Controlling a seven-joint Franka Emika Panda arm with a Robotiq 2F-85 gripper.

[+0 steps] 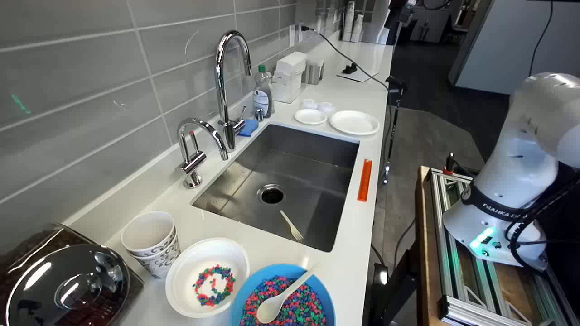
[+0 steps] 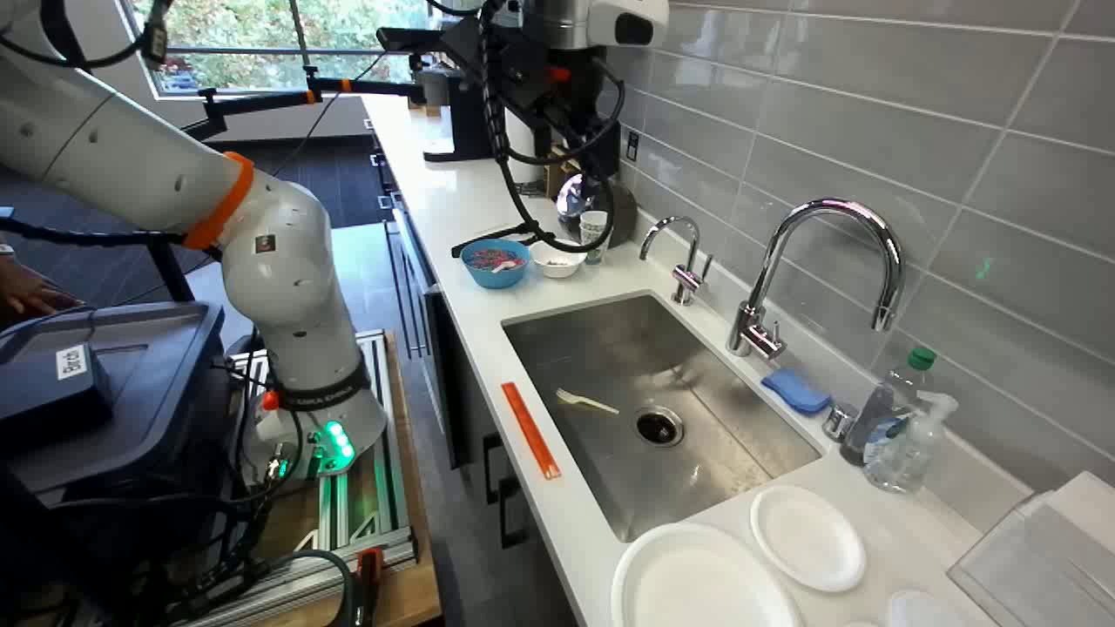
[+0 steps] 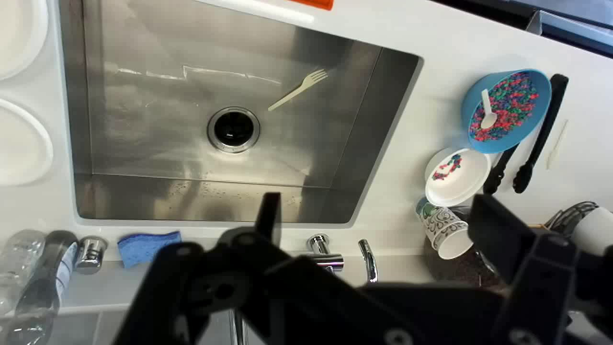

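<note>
My gripper is open, its black fingers wide apart with nothing between them in the wrist view. It hangs high over the counter, well clear of everything below. A pale fork (image 3: pixel 297 90) lies on the sink floor beside the drain. The blue bowl (image 3: pixel 478 102) holds many small colored pieces, and a white spoon (image 3: pixel 488 120) rests on top of them. Beside it, a white bowl (image 3: pixel 466 183) has a few such pieces at its bottom. Patterned paper cups (image 3: pixel 441 227) stand close to the white bowl.
The steel sink (image 2: pixel 721 456) fills the middle of the counter, with tall chrome faucets (image 2: pixel 813 214) behind it. An orange strip (image 2: pixel 530 429) lies along the front edge. White plates (image 2: pixel 698 585) and bottles (image 2: pixel 886 406) are at one end. Black tongs (image 3: pixel 543 133) lie by the blue bowl.
</note>
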